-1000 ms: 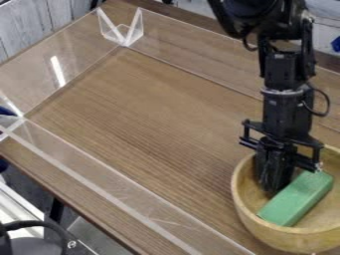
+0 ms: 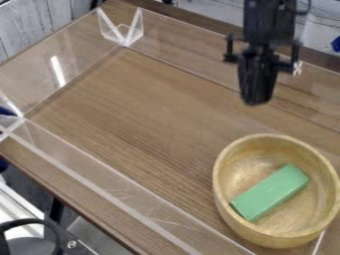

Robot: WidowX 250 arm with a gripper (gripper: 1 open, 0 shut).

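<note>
A pale yellow bowl sits at the lower right, holding a green block that lies at a slant on its bottom. The black gripper is raised toward the back, above and beyond the bowl and apart from it. Its lower end is motion-blurred; it looks shut, with nothing visible between its fingers.
The wooden table is mostly clear left of the bowl. A clear plastic piece is at the back left. Black cables or parts lie at the lower left corner.
The gripper has risen out of the bowl and moved back, away from it. The green block stays in the bowl.
</note>
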